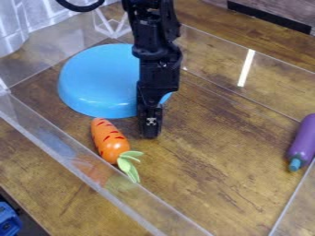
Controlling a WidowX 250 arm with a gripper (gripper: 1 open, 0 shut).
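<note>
My black gripper reaches down from the top centre to low over the wooden floor, at the right side of a blue plastic bowl or plate. The arm partly hides the blue piece. Whether the fingers are open or shut, or hold anything, is too dark to tell. An orange carrot toy with pale green leaves lies just below and left of the gripper.
A purple toy with a teal tip lies at the right edge. Clear walls bound the tray at left. Bare wood fills the right and lower middle.
</note>
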